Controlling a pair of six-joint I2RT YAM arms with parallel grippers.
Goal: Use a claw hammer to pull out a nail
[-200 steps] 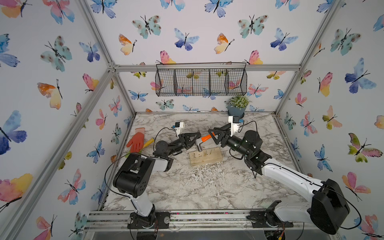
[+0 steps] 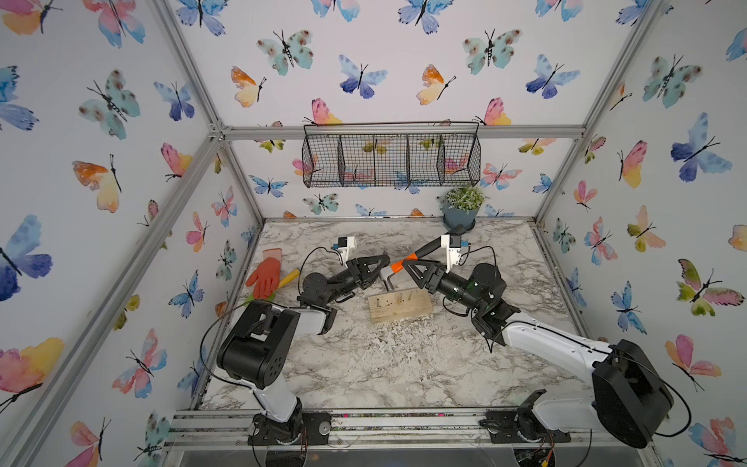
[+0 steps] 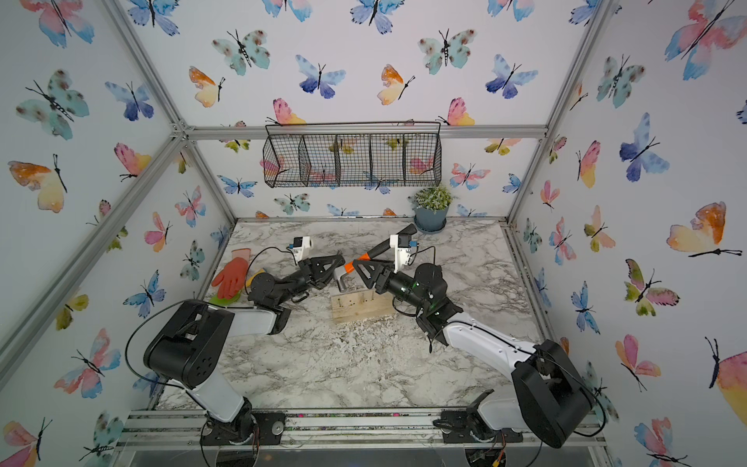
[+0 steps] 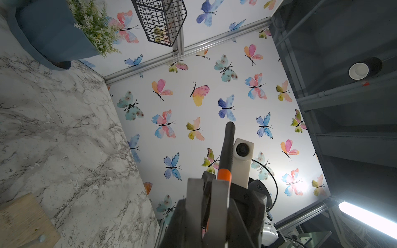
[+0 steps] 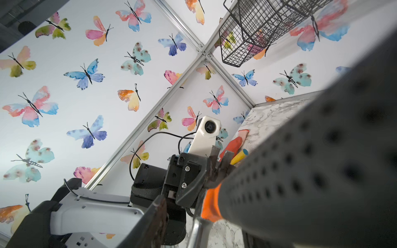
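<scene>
A claw hammer [image 2: 428,247] with a dark handle and orange collar leans up to the right, its metal head [image 2: 386,278] at the far edge of the wooden block [image 2: 400,308]. My left gripper [image 2: 385,263] is shut on the hammer near its head. My right gripper [image 2: 410,268] stands part open beside the orange collar. In the right wrist view the dotted handle [image 5: 314,173] fills the right side, with one finger [image 5: 152,221] left of the metal shaft. A nail [image 4: 38,241] shows on the block in the left wrist view; its contact with the claw is hidden.
A potted plant [image 2: 460,208] stands at the back, close to the handle's end. An orange glove [image 2: 265,276] and a yellow-handled tool [image 2: 288,278] lie at the left. Small debris litters the marble tabletop [image 2: 404,362] in front of the block.
My right gripper was up at the orange collar, and now is beside the collar, lower than before. The left arm barely moved.
</scene>
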